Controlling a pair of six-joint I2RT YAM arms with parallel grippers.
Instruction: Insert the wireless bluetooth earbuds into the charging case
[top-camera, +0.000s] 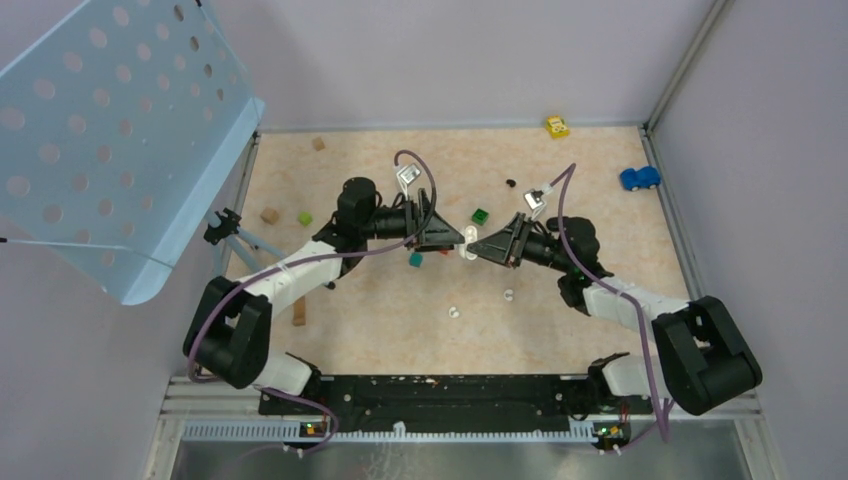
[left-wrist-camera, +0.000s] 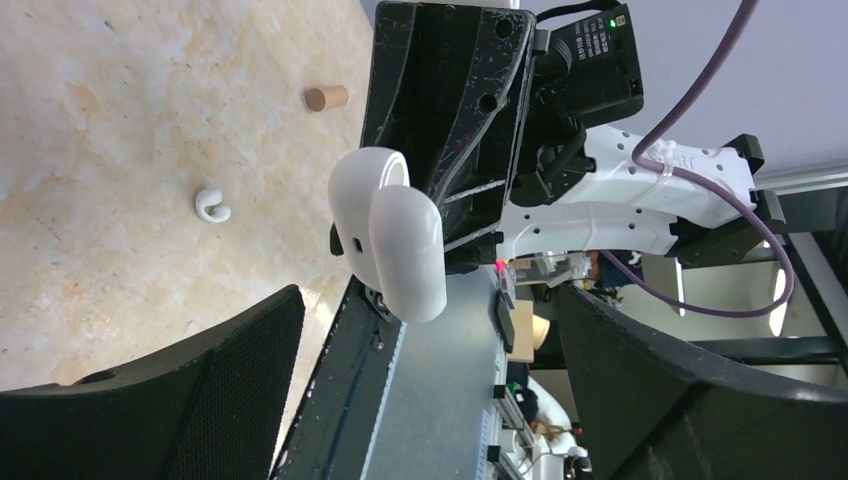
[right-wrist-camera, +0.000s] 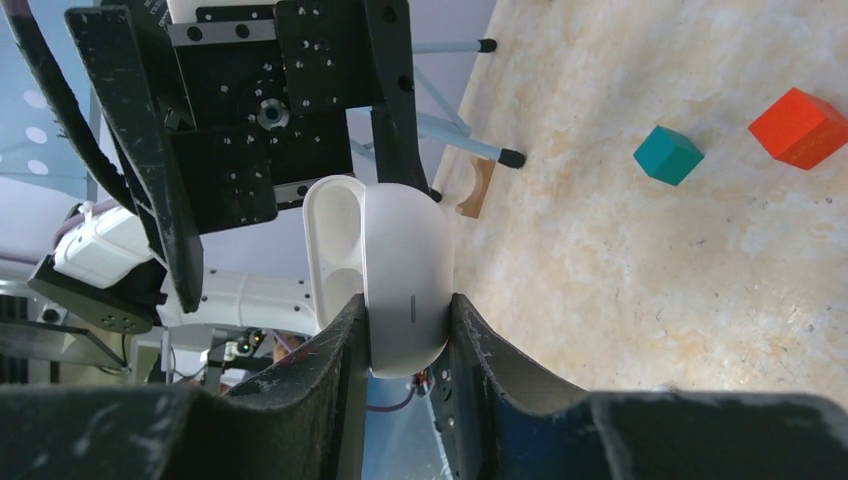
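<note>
The white charging case (top-camera: 470, 242) is held up between the two arms, its lid swung open. My right gripper is shut on one half of it; in the right wrist view the other half shows hollow earbud wells (right-wrist-camera: 335, 230). Just left of the case, my left gripper stands wide open, nothing between its fingers. Two white earbuds lie apart on the table, one earbud (top-camera: 454, 312) below the case and another earbud (top-camera: 508, 295) to its right.
A teal cube (right-wrist-camera: 669, 155) and a red block (right-wrist-camera: 800, 128) lie on the table under the arms. A green block (top-camera: 480, 216) sits just behind the case. The front middle of the table (top-camera: 400, 345) is bare apart from the earbuds.
</note>
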